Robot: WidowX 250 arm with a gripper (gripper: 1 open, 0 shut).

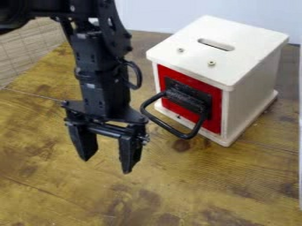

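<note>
My black gripper (106,146) hangs over the wooden table in the centre-left, fingers pointing down and apart, with nothing between them. To its right stands a white box (250,97) with a slot in the top and a red front panel (170,76). A black handle (177,128) sticks out from that panel toward my gripper, a short way off to the right of it.
The wooden table (71,194) is clear in front and to the left. A woven mat (24,57) lies at the back left, and a white wall runs behind the box.
</note>
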